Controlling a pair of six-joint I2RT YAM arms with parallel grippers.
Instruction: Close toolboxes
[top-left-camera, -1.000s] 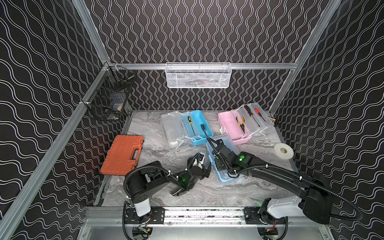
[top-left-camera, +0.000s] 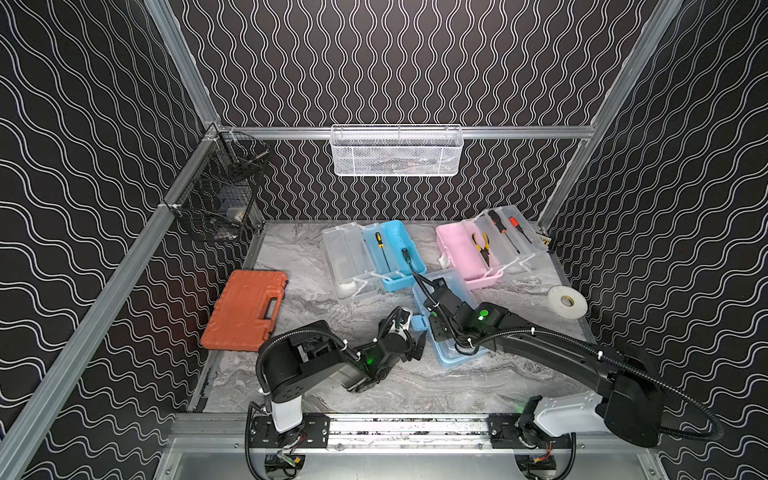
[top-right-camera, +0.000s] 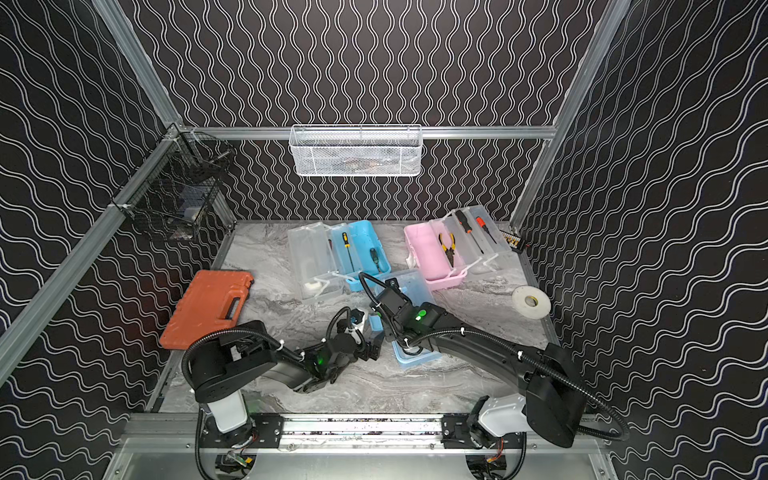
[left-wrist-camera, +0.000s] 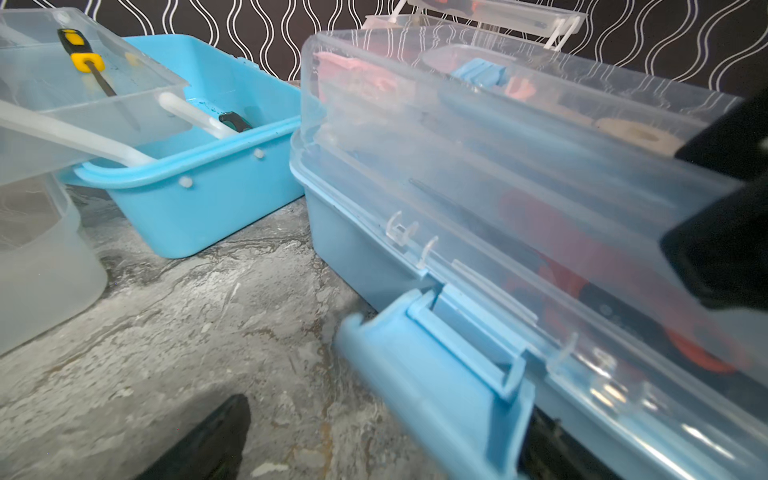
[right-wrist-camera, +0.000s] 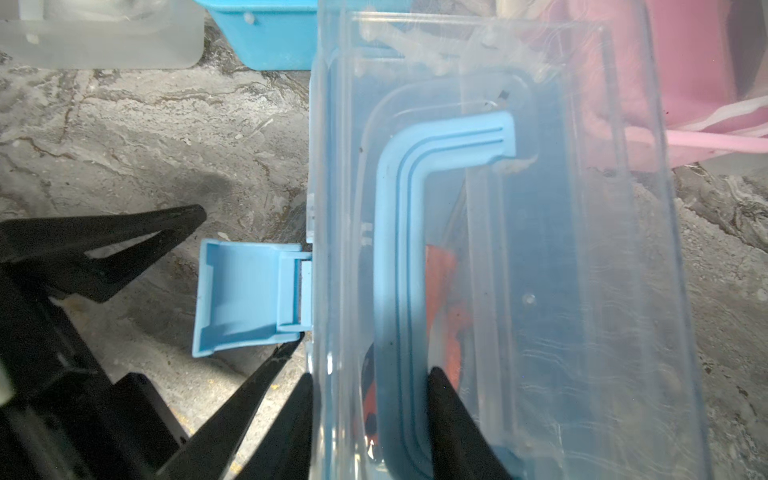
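Note:
The light blue toolbox has its clear lid down over the base, its handle lying on top and its latch flipped outward. My left gripper is open low at that latch side. My right gripper is over the lid, one finger at the lid's near side and one on the handle; whether it grips is unclear. The cyan toolbox and pink toolbox stand open at the back, with tools in them or their trays.
An orange case lies at the left, a tape roll at the right. A white wire basket hangs on the back wall. Bare table lies between the orange case and the toolboxes.
My left gripper has shifted slightly, and the light blue latch now shows more beside it in the top left view. The right arm has hardly moved.

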